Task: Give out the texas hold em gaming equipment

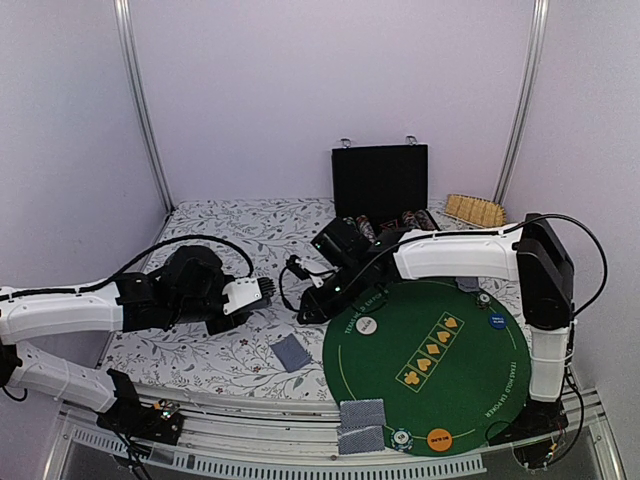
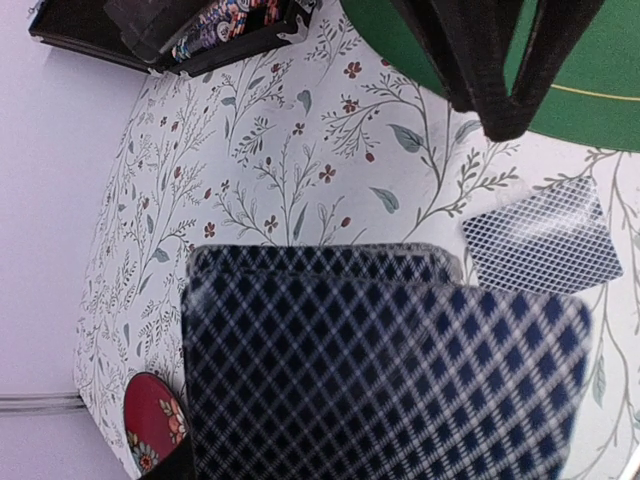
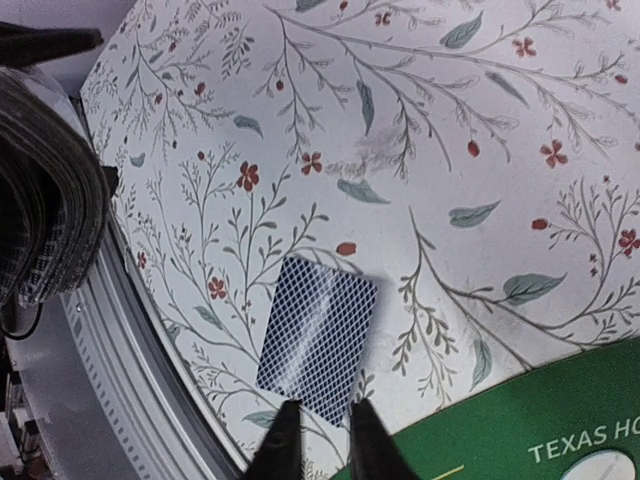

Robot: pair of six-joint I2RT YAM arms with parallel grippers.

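My left gripper (image 1: 248, 298) is shut on a deck of cards (image 2: 380, 380) with blue-and-white checked backs, which fills the lower part of the left wrist view and hides its fingers. My right gripper is open, its two blurred fingertips apart with nothing seen between them. A single checked card (image 3: 320, 335) lies flat, back up, on the flowered cloth, left of the green poker mat (image 1: 470, 370). In the top view my right gripper hovers above and to the right of that card (image 1: 291, 353). Two more cards (image 1: 361, 425) lie at the mat's lower left edge.
An open black chip case (image 1: 380, 180) stands at the back, partly hidden by the right arm. Beside it is a woven tray (image 1: 475, 210). Chips, including a white one (image 1: 366, 325), rest on the mat. The cloth (image 1: 250, 220) behind the left arm is clear except for a round red flowered object.
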